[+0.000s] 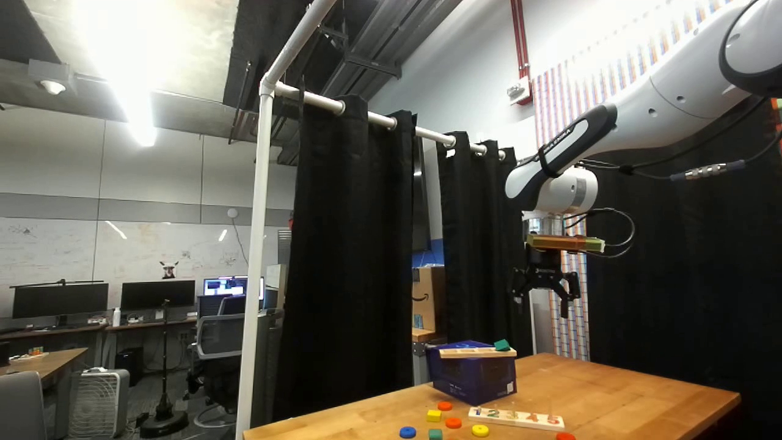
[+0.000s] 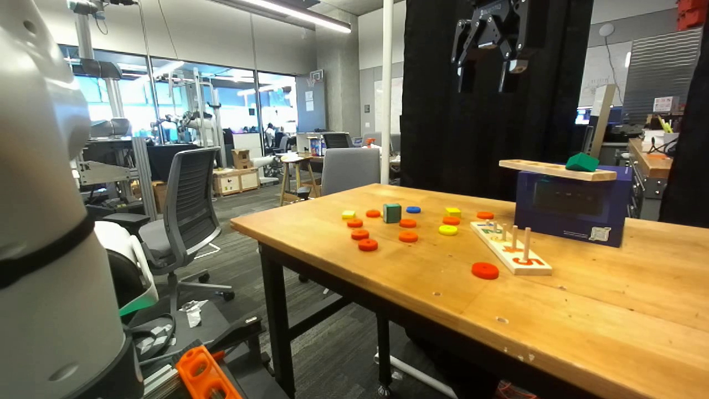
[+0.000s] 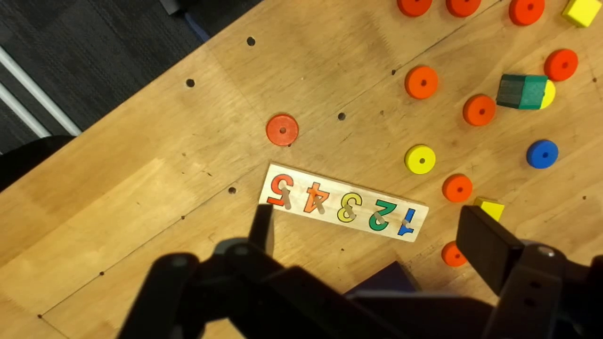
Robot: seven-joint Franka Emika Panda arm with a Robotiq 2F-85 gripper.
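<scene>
High above the table, my gripper [image 1: 540, 297] stands open and empty; the exterior view 2 shows the gripper [image 2: 483, 76] well clear of everything below. A wooden peg board [image 3: 343, 201] with painted numbers 1 to 5 lies flat on the table, its pegs bare. Near its 5 end rests a red ring [image 3: 282, 130]. Several orange-red rings, a yellow ring [image 3: 419, 159] and a blue ring [image 3: 542, 154] are scattered beyond the 1 end. Among them sit a dark green block [image 3: 520, 91] and yellow blocks, one of them a cube [image 3: 582, 11].
A dark blue box [image 2: 570, 207] stands beside the peg board. On top of it lies a wooden strip [image 2: 556, 170] carrying a green block [image 2: 582, 162]. The table [image 2: 638, 299] has bare wood at its right side in exterior view 2.
</scene>
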